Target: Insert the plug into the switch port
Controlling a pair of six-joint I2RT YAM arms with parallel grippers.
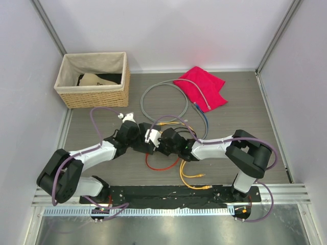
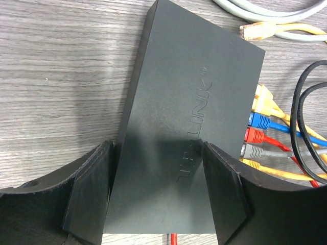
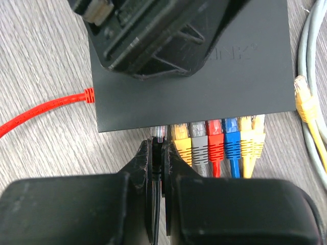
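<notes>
The black switch (image 2: 199, 87) lies on the grey floor, with yellow, blue, red and grey plugs (image 3: 215, 143) along one edge. My left gripper is over the switch's end, fingers apart, with the right finger over the switch's top. In the right wrist view my right gripper is shut on a clear-tipped plug (image 3: 159, 131) at the switch's edge, beside the leftmost yellow plug; how deep it sits is hidden.
A wicker basket (image 1: 92, 97) stands at the back left and red cloth (image 1: 204, 87) lies at the back right. Loose cables (image 1: 163, 168) loop around the switch. The floor at the right is mostly clear.
</notes>
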